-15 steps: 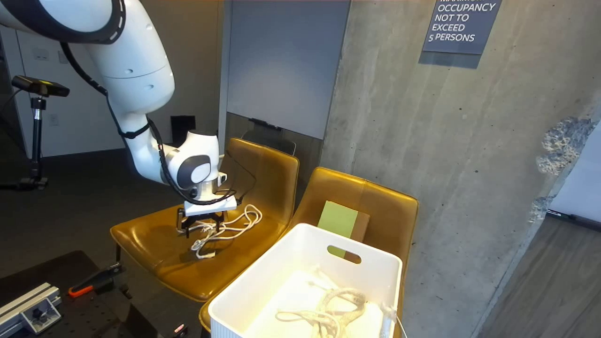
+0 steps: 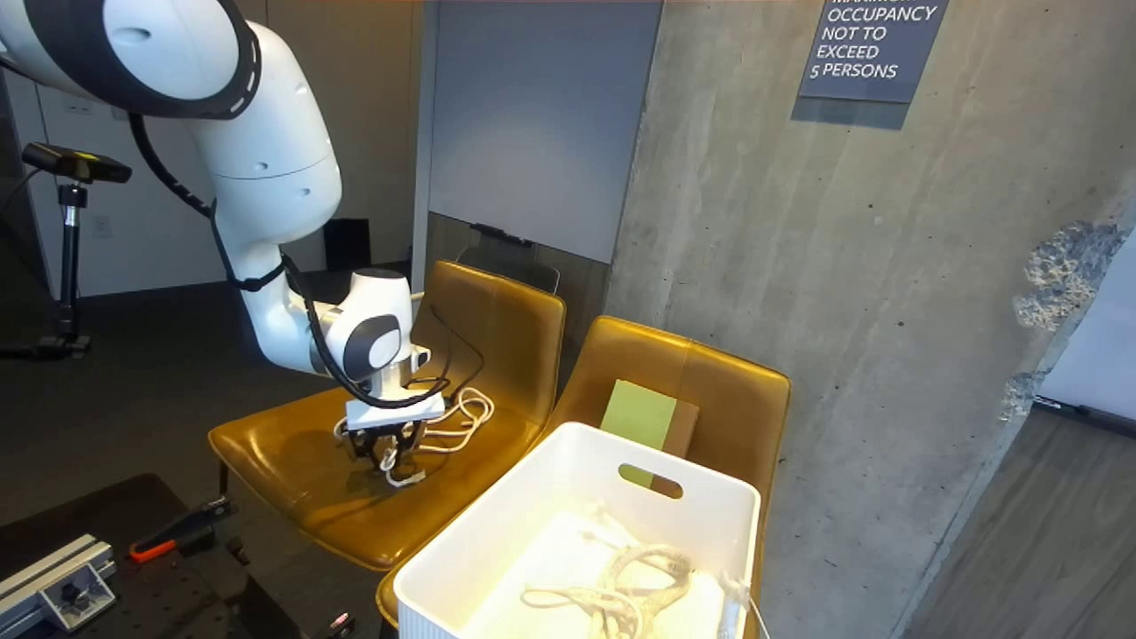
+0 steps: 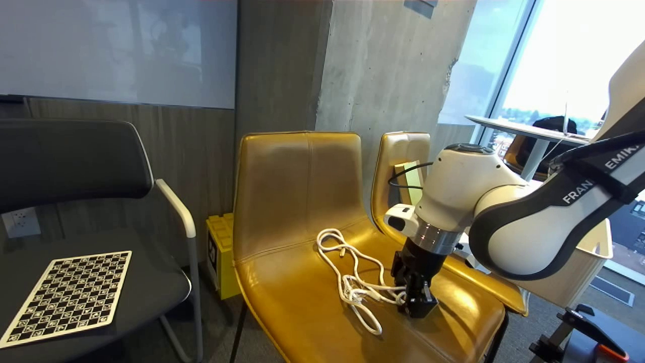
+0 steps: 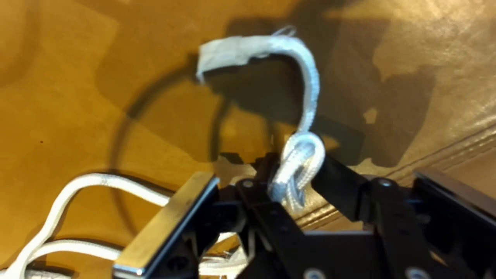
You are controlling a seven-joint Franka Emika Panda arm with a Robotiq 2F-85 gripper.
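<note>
A white rope [image 3: 357, 284] lies in loose loops on the tan leather chair seat [image 3: 290, 302]. My gripper [image 2: 390, 445] is low over that seat, at the rope. In the wrist view, a knotted or folded bit of the rope [image 4: 303, 153] stands between the two dark fingers, and its taped end curls out beyond them. The fingers are partly closed around this bit; whether they press on it cannot be told. Other strands run off to the lower left in that view. In exterior view 2 the gripper [image 3: 418, 302] hides the rope's near end.
A white bin [image 2: 490, 543] holding more pale rope stands on the neighbouring chair, with a green and brown block [image 2: 650, 419] behind it. A dark table with a clamp [image 2: 186, 529] is at the lower left.
My gripper has moved lower toward the seat, and its fingers have come closer together. The rope's near end has been drawn up between them.
</note>
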